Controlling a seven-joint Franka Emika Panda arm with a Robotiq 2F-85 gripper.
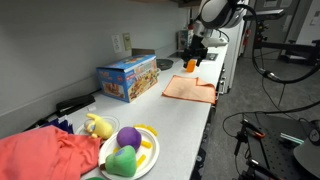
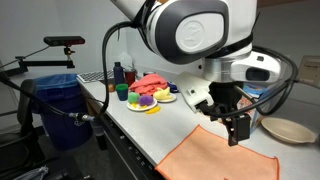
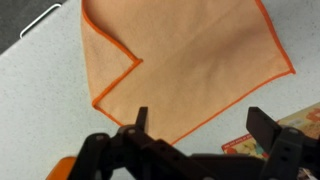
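A peach-coloured cloth with an orange hem lies on the pale counter, one edge folded over toward the left in the wrist view. My gripper hovers above it, fingers spread wide with nothing between them. From the side, the open gripper is over the cloth, apart from it. An orange cup stands on the counter just beyond the cloth; part of this cup shows at the wrist view's lower left.
A blue patterned box stands by the wall, its corner close to the cloth. A plate with toy food and a red cloth occupy the near end. Bare counter lies between. A pale bowl sits behind.
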